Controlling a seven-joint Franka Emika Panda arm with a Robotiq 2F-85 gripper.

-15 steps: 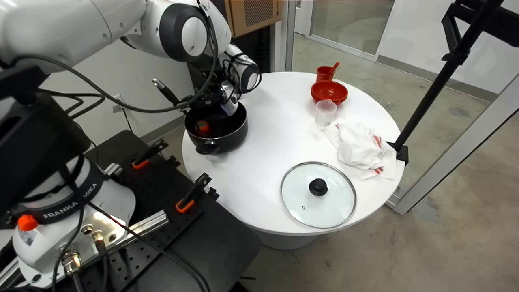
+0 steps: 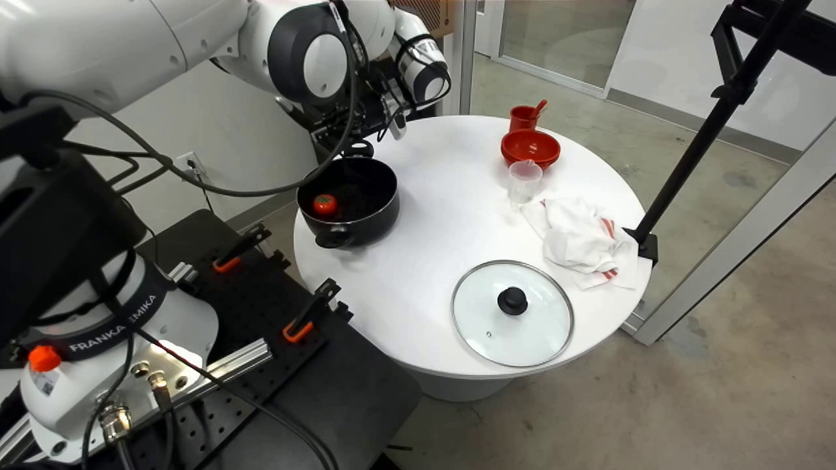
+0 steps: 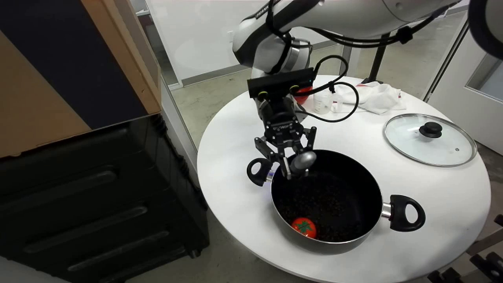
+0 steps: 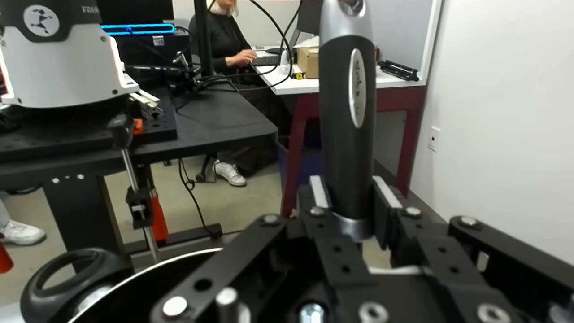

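My gripper [image 3: 288, 158] is shut on the black handle [image 4: 347, 124] of a silver-tipped utensil. In the wrist view the handle stands upright between both finger pads, its silver collar just below them. Exterior view 2 shows the handle's rounded silver end [image 3: 303, 161] beside the fingers, over the back-left rim of the black pot [image 3: 332, 242]. What the utensil's working end looks like is hidden. A red tomato [image 3: 304, 227] with a green top lies inside the pot against its wall, clear of the gripper.
On the white table [image 2: 439, 211] lies a glass lid [image 2: 486, 329] with a black knob. A red bowl [image 2: 530, 147], red cup [image 2: 523, 119], clear cup [image 2: 524, 181] and white towel [image 2: 584, 243] sit toward the far side. The table's middle is clear.
In exterior view 1 the arm and gripper have moved right and back, carrying the utensil away from over the tomato. The tomato now shows clearly; pot and lid have stayed put.
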